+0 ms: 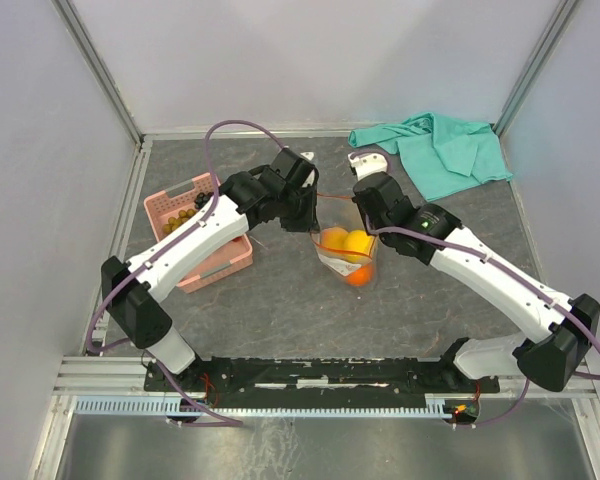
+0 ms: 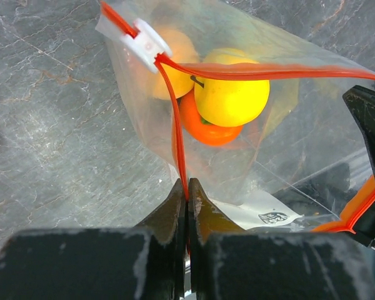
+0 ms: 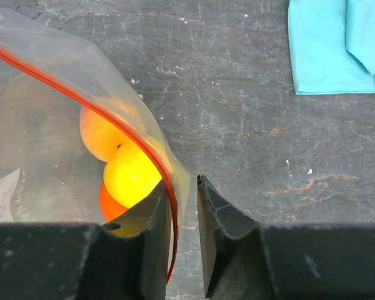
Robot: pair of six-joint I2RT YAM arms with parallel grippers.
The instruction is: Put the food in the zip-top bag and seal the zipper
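Observation:
The clear zip top bag [image 1: 340,208] stands open between my arms, its red rim [image 2: 281,72] bowed apart. Inside rest a peach-coloured fruit [image 3: 100,134], a yellow fruit [image 2: 231,97] and an orange-red one [image 2: 206,125]. My left gripper is shut on the red rim at the bag's left side. On the right side my right gripper is open; the rim passes between its fingers, close to the left one. A white slider [image 2: 145,45] sits on the rim, seen in the left wrist view.
A pink basket [image 1: 215,270] with grapes [image 1: 180,218] and something dark stands at the left, partly behind my left arm. A folded teal cloth [image 1: 445,155] lies at the back right. Grey tabletop [image 1: 280,310] in front of the bag is bare.

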